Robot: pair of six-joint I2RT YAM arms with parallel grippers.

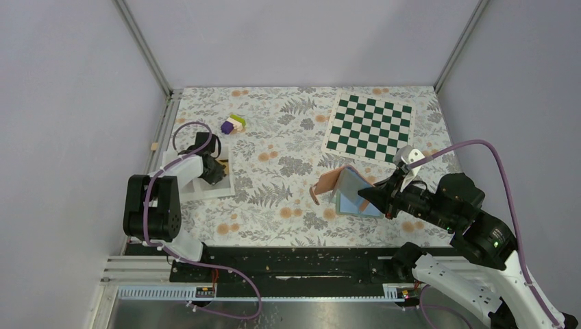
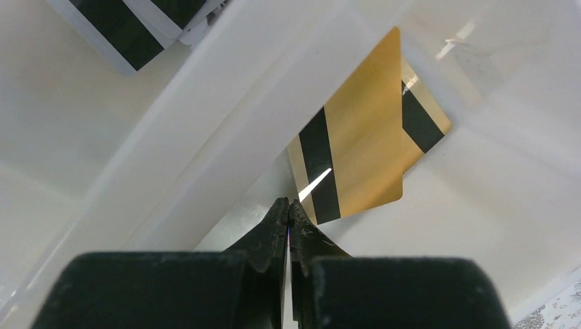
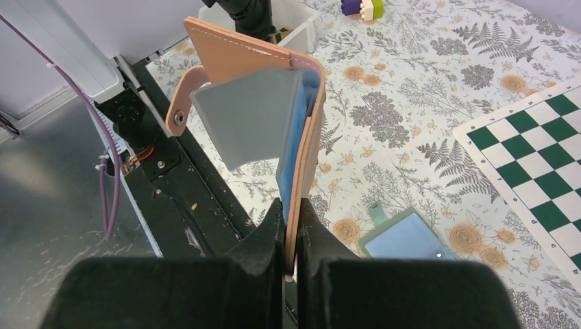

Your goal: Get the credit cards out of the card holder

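Note:
In the top view my right gripper (image 1: 367, 195) is shut on the open tan card holder (image 1: 327, 179), raised at the right; in the right wrist view its clear sleeve (image 3: 243, 116) hangs open, with little visible inside except blue. My left gripper is shut, nothing seen between its fingers, low in the white divided bin (image 2: 479, 192) at the left. Just beyond its tips lie gold striped cards (image 2: 363, 157) in one compartment; darker cards (image 2: 120, 31) lie across the divider (image 2: 199, 130).
A coloured block cluster (image 1: 233, 123) sits behind the bin. A checkered board (image 1: 368, 127) lies at the back right. A blue-topped green board (image 3: 404, 236) lies below the card holder. The table's middle (image 1: 274, 144) is clear.

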